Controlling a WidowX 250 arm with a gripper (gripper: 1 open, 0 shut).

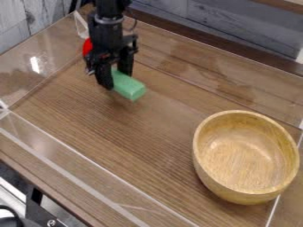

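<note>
My gripper (109,64) is at the upper left of the camera view, a dark claw pointing down at a green block (126,85) on the wooden tabletop (106,151). Its fingertips are at the block's upper left end; whether they hold it is unclear. A red object (88,46) shows behind the arm, partly hidden by it.
A large yellow bowl (243,158) stands at the right front. The middle and back right of the table are clear. The table's edge runs along the left.
</note>
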